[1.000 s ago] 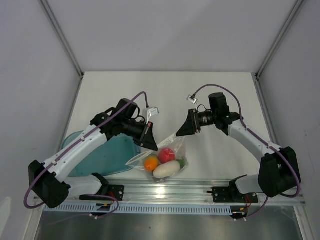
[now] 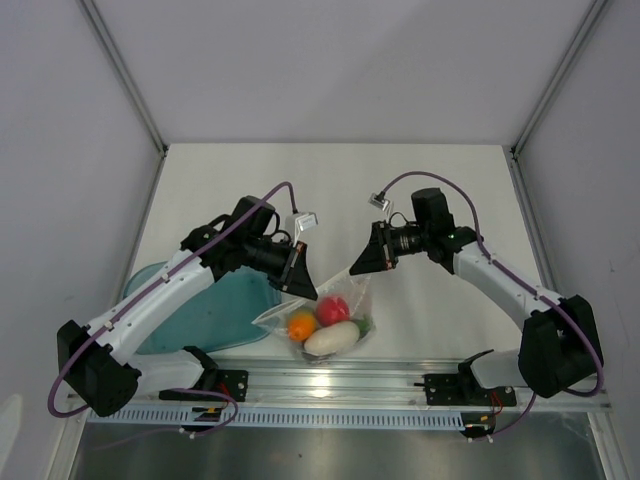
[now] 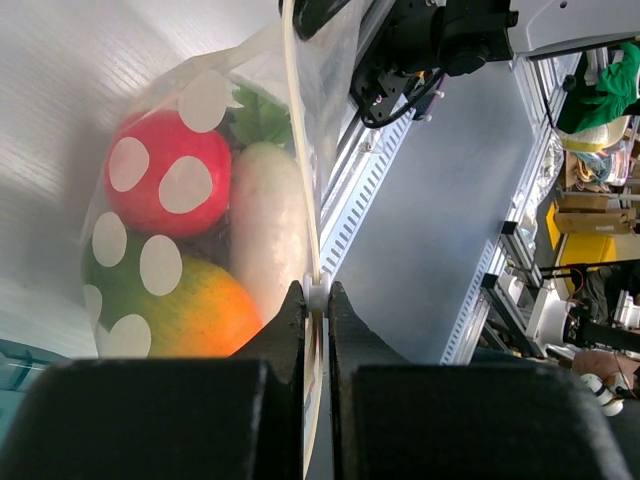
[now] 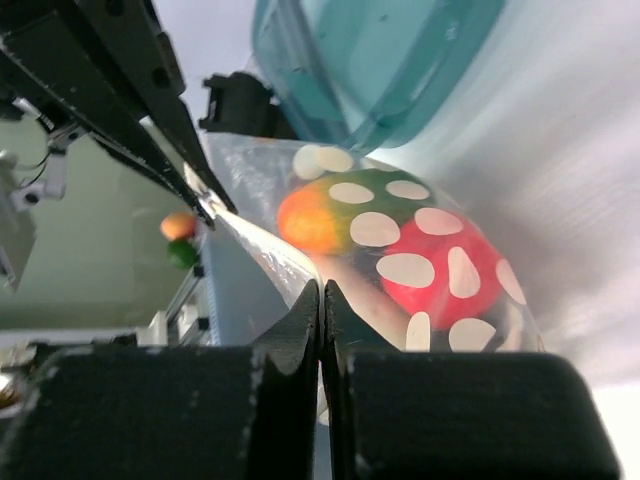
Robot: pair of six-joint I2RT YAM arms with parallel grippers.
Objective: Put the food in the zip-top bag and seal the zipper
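Observation:
The clear zip top bag [image 2: 272, 317] holds a red tomato-like food [image 2: 332, 310], an orange-and-green fruit [image 2: 301, 326] and a long pale vegetable [image 2: 332, 340] with a green leaf. White dots on the plastic cover parts of them in both wrist views. My left gripper is shut on the small white zipper slider [image 3: 317, 296], which sits on the bag's pale zipper strip [image 3: 303, 165]. At the other end of the bag's mouth, my right gripper is shut on the bag's upper edge [image 4: 280, 258]. The pinched plastic between its fingertips is mostly hidden.
A teal bin [image 2: 215, 310] stands left of the bag, beneath the left arm. A metal rail [image 2: 320, 375] runs along the table's front edge, just below the bag. Behind the arms the white tabletop [image 2: 330, 185] is bare.
My right gripper has shifted only slightly. The left gripper has kept its hold on the slider and stayed put.

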